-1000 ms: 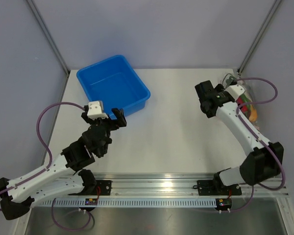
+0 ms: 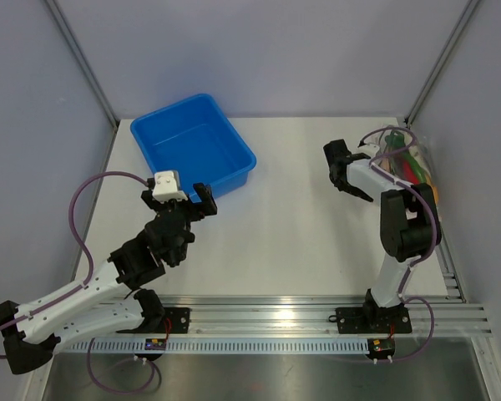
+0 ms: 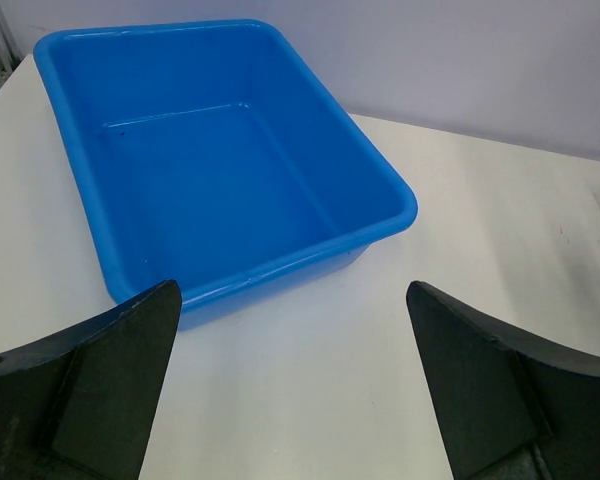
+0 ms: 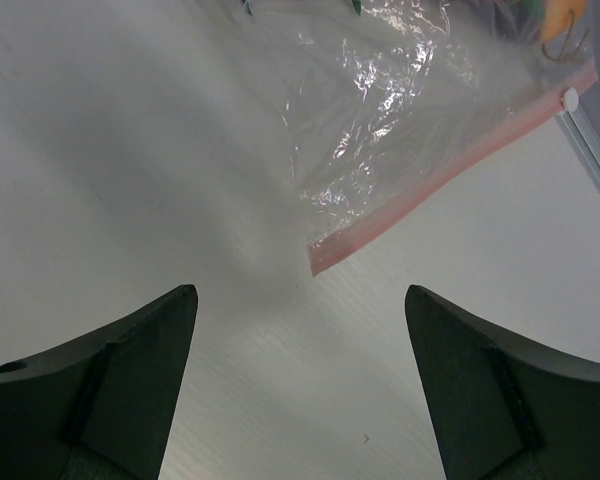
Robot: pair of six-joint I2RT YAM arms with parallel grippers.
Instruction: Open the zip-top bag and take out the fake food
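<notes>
A clear zip top bag (image 2: 422, 167) with a pink seal and colourful fake food inside lies at the back right of the table, partly behind my right arm. In the right wrist view the bag (image 4: 380, 130) fills the upper right, with orange and green food at its top edge. My right gripper is open, with the bag's pink-edged corner just beyond its fingertips and nothing held. My left gripper stands open and empty in front of the blue bin.
The blue bin (image 2: 249, 163) sits at the back left. The middle of the white table (image 2: 284, 225) is clear. Walls close in at the back and sides, near the bag.
My right arm has swung from the front right, its elbow drawing inward, with the gripper dropping well down beside the bag. The left arm is almost still.
</notes>
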